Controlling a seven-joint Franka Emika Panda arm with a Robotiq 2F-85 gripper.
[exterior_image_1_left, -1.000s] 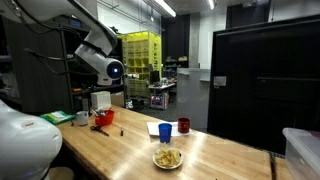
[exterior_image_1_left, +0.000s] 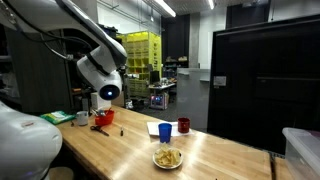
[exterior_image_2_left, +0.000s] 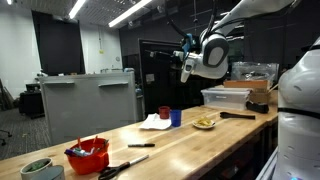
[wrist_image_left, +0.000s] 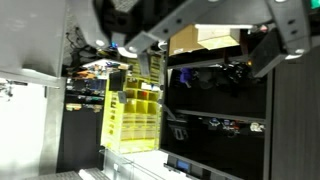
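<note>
My gripper (exterior_image_2_left: 184, 62) is raised well above the table in exterior view 2, away from everything on it. In the wrist view, dark fingers show at the upper left and upper right with a wide gap between them, and no object is held there. On the table stand a blue cup (exterior_image_1_left: 154, 76), a dark red mug (exterior_image_1_left: 183, 125) and a plate of yellowish food (exterior_image_1_left: 167, 157). A red container (exterior_image_2_left: 88, 155) with things inside is at the other end. Near it lie black-handled scissors (exterior_image_2_left: 118, 169) and a dark marker-like item (exterior_image_2_left: 141, 145).
A white cloth or paper (exterior_image_2_left: 156, 122) lies by the cups. A grey-green bowl or mug (exterior_image_2_left: 37, 169) sits beyond the red container. Clear plastic bins (exterior_image_2_left: 228, 97) are behind the plate. The middle of the wooden table (exterior_image_1_left: 130, 150) is largely clear.
In exterior view 1, the round wrist joint has come down and slightly left over the last second. The table objects have not moved.
</note>
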